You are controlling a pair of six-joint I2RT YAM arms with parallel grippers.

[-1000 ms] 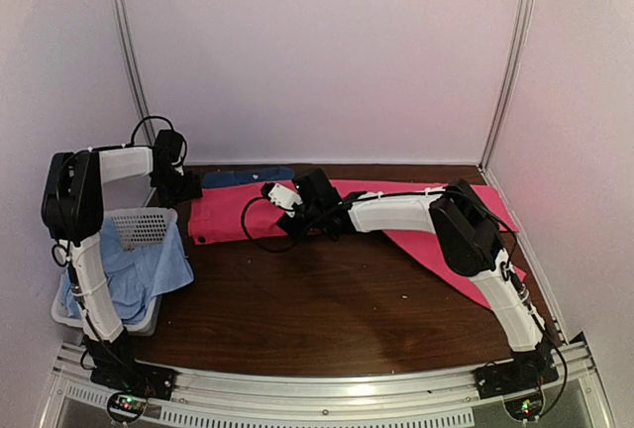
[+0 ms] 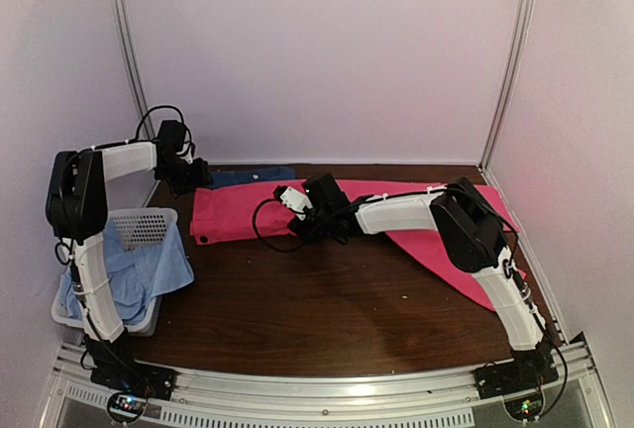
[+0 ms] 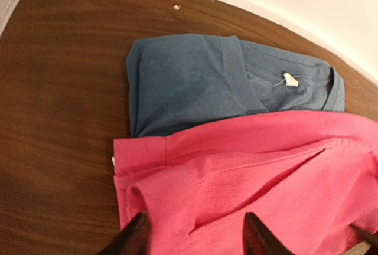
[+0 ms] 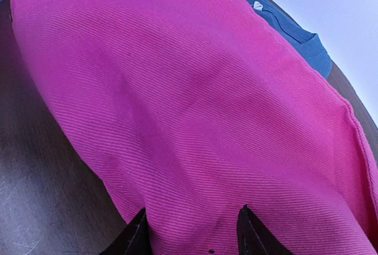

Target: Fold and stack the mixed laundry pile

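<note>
A long pink garment (image 2: 446, 260) lies across the table, its left part folded, in front of a folded dark blue garment (image 3: 183, 78) that shows behind it. My left gripper hangs over the pink fabric's left end, fingers apart with nothing clearly held. My right gripper is low on the middle of the pink fabric, fingers apart; whether cloth is caught between them is not clear, though fabric lies under and between the tips. Light blue cloth (image 2: 134, 279) rests in the white basket at left.
The white basket (image 2: 149, 230) stands at the left front beneath the left arm. Bare table (image 2: 297, 309) spans the front middle. Walls enclose the back and sides.
My left gripper has lifted slightly and moved a little to the right. My right gripper has shifted slightly to the right.
</note>
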